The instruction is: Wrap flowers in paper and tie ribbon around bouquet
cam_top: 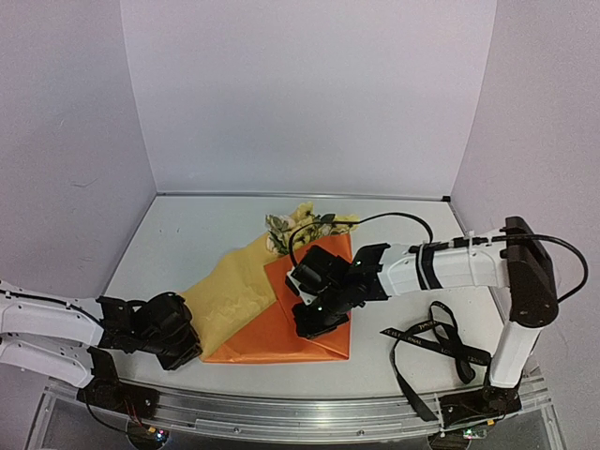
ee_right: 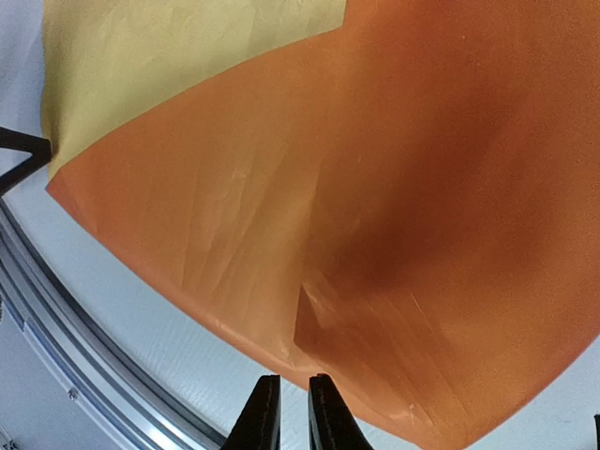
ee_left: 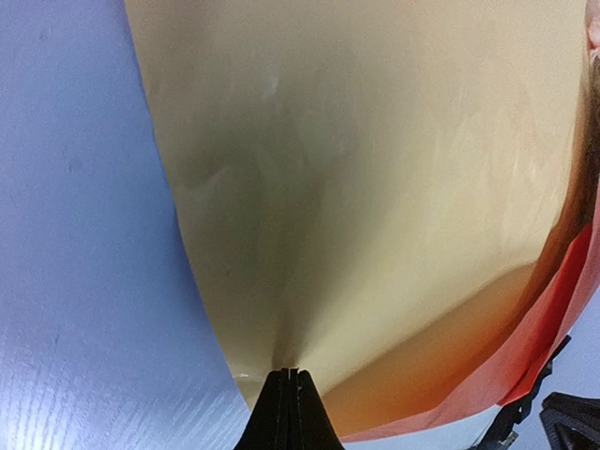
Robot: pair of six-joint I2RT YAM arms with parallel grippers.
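Note:
The bouquet's flowers (cam_top: 305, 225), yellow and cream with green leaves, poke out at the far end of a wrapper. Yellow paper (cam_top: 230, 291) makes its left side; an orange sheet (cam_top: 258, 339) shows at the front and right. My left gripper is shut at the yellow paper's near left edge, its tips touching the paper; whether paper is pinched between them is unclear. Over the orange part hangs my right gripper, its fingers a little apart with nothing between them. A black printed ribbon (cam_top: 450, 342) lies loosely coiled at the right.
Grey walls close in the left, back and right. A metal rail (cam_top: 300, 412) runs along the front edge. White table (cam_top: 202, 230) is clear at the back left, and also between the wrapper and the ribbon.

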